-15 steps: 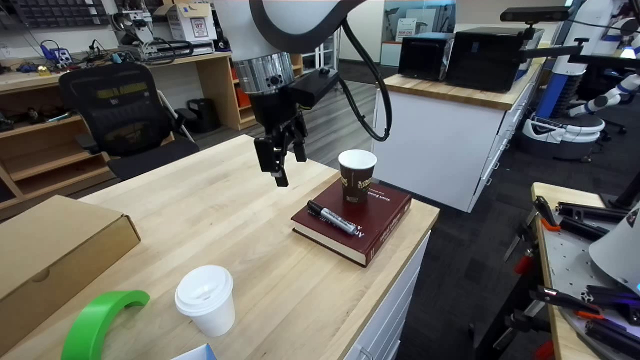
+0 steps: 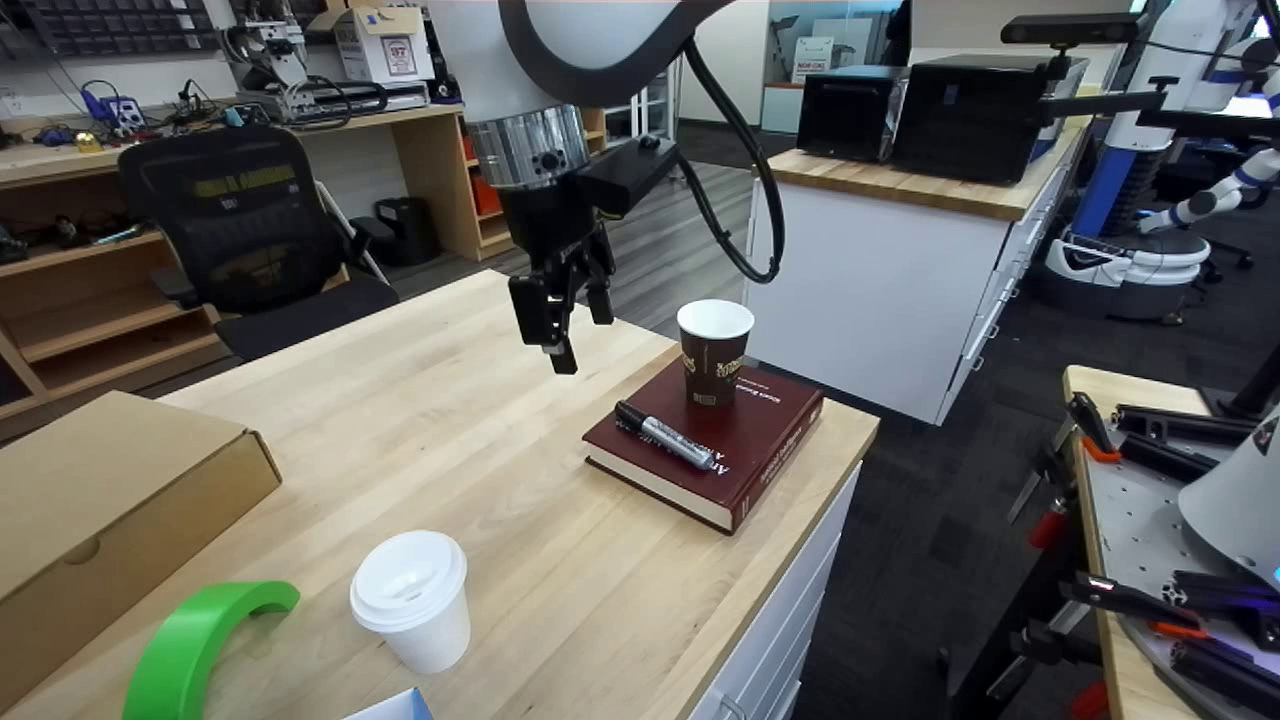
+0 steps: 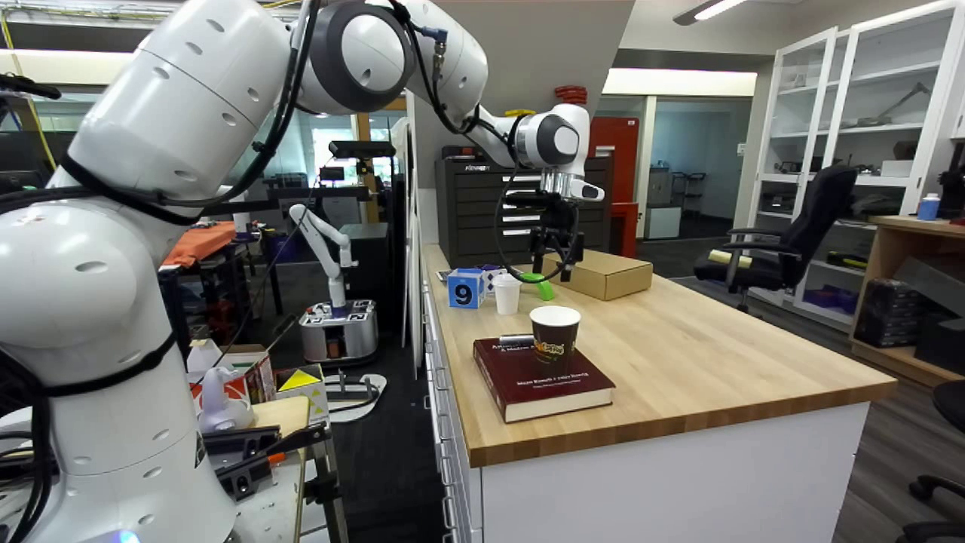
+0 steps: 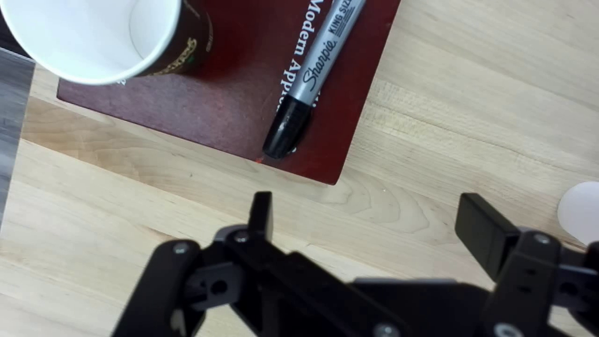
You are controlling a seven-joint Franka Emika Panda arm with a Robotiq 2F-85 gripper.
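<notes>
My gripper is open above bare wood, its two black fingers wide apart with nothing between them. In the wrist view a dark red book [image 4: 236,123] lies just beyond the fingertips. On the book rest a silver marker with a black cap [image 4: 317,67] and an upright, open brown paper cup [image 4: 188,42]; the cup looks empty. Exterior view 1 has the gripper [image 2: 579,342] hanging above the table, apart from the book [image 2: 768,414], the marker [image 2: 672,440] and the cup [image 2: 711,366].
A white lidded cup [image 2: 420,606], a green arch [image 2: 192,642] and a cardboard box [image 2: 132,516] stand on the table [image 2: 480,444]. Beside the white cup is a blue block [image 3: 465,288] marked 9. The table's middle is clear; the book lies near an edge.
</notes>
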